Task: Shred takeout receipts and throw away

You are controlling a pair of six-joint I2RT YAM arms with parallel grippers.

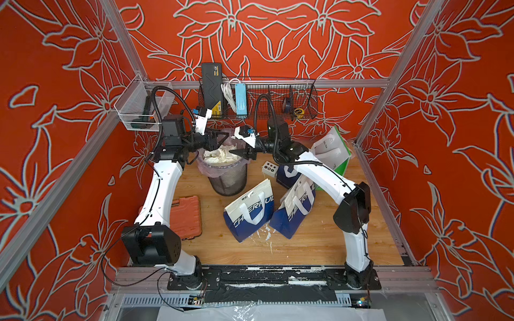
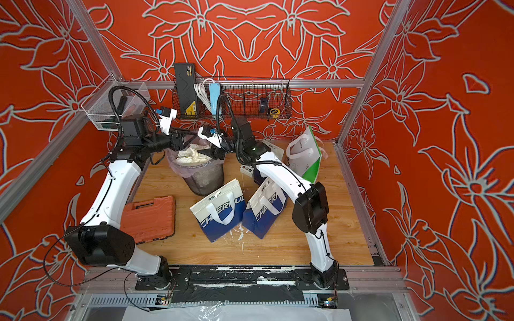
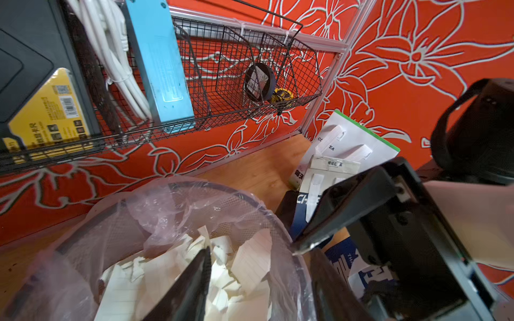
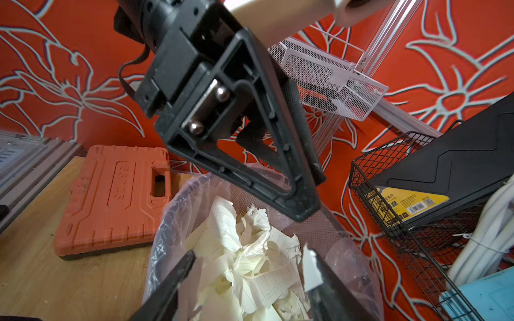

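Torn pale paper pieces [image 3: 225,278] lie heaped in a mesh trash bin [image 1: 229,182] lined with a translucent pinkish bag. Over the bin's left side is my left gripper [image 1: 225,140], its fingers apart and only the bin's contents showing between them in its wrist view. My right gripper hangs above the bin from the right, its fingers also apart. A white paper scrap [image 4: 311,267] clings to one of its fingers. The left gripper's black frame [image 4: 257,139] stands close in front of the right wrist camera.
Three blue-and-white bags [image 1: 249,210] stand on the table, with white crumbs in front of them. A red tool case [image 1: 186,216] lies at left. Behind the bin hangs a wire basket [image 1: 273,101]; a white-green bag [image 1: 332,149] stands at the back right.
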